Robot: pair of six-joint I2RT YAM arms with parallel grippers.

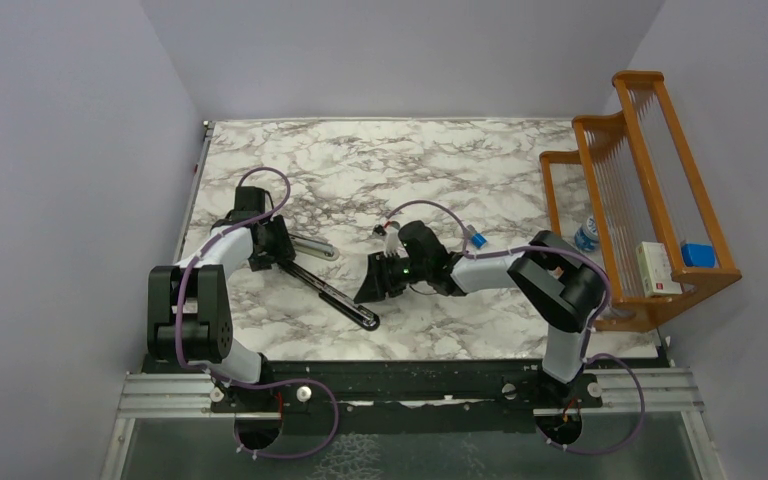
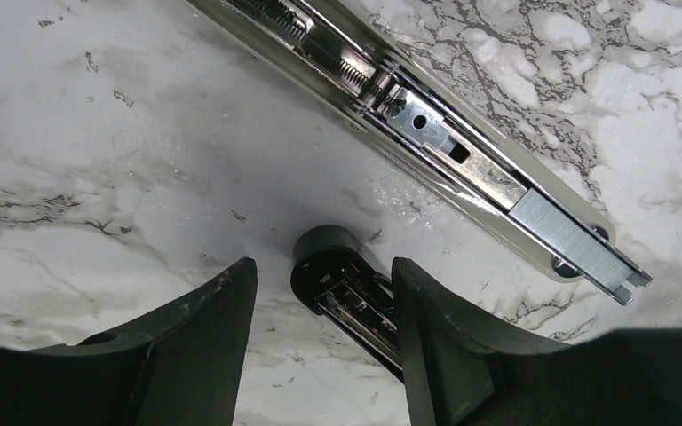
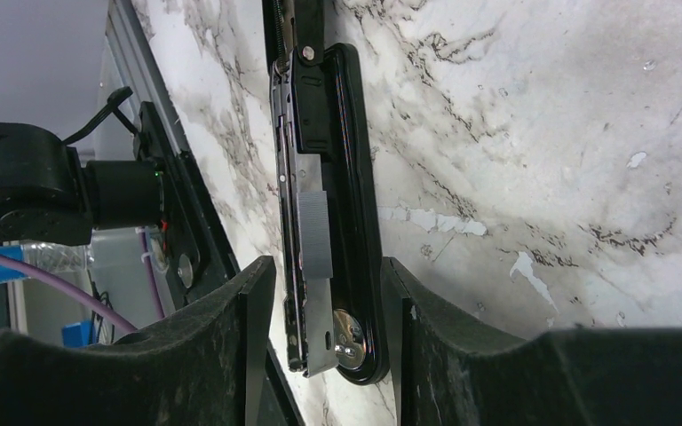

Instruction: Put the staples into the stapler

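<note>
The black stapler (image 1: 330, 290) lies folded open in one long diagonal on the marble table. In the right wrist view, a ridged silver staple strip (image 3: 315, 235) sits along its metal rail (image 3: 282, 195). My right gripper is open above one end, one finger on each side of the stapler in view, with almost no gap at the right one. My left gripper stands part open at the other end. The rounded black tip (image 2: 329, 253) shows between its fingers, nearer the right one; contact cannot be told.
A grey-green stapler (image 2: 506, 169), opened, lies just beyond my left gripper, with a silver strip (image 2: 573, 240) at its end. A wooden rack (image 1: 605, 210) holding a bottle (image 1: 586, 235) and boxes stands at the right. The table's back middle is free.
</note>
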